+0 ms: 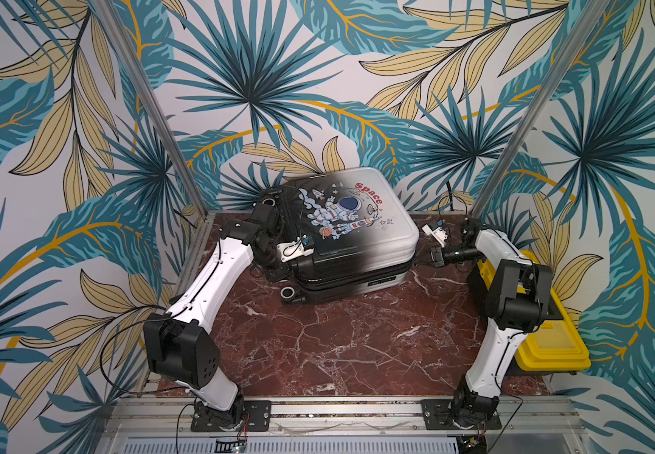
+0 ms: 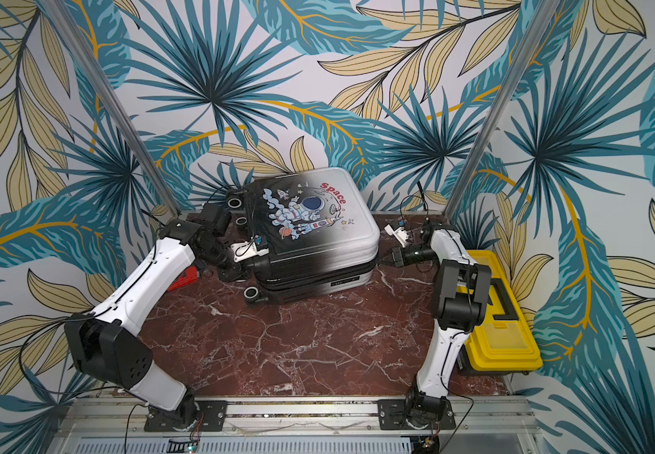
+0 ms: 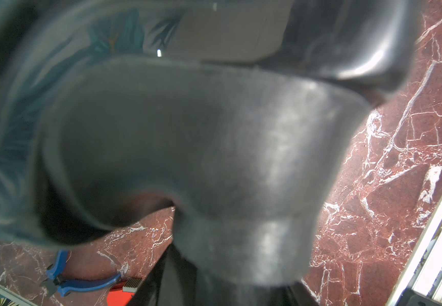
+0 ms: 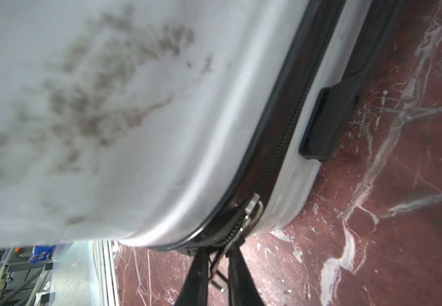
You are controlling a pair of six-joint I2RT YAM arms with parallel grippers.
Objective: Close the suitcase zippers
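Observation:
A black-to-white suitcase (image 1: 357, 234) with a space print lies flat on the marble table. My left gripper (image 1: 278, 268) is at its wheeled end, shut on a black part of the suitcase that fills the left wrist view, blurred. My right gripper is at the white end's corner, where a metal zipper pull (image 4: 251, 209) hangs between its fingertips, which stand slightly apart; whether they grip it is unclear. The zipper band (image 4: 287, 122) runs up from that corner.
A yellow toolbox (image 1: 554, 340) sits at the right under my right arm. Blue pliers (image 3: 78, 284) and a red tool (image 2: 182, 278) lie at the left. The table's front middle is clear.

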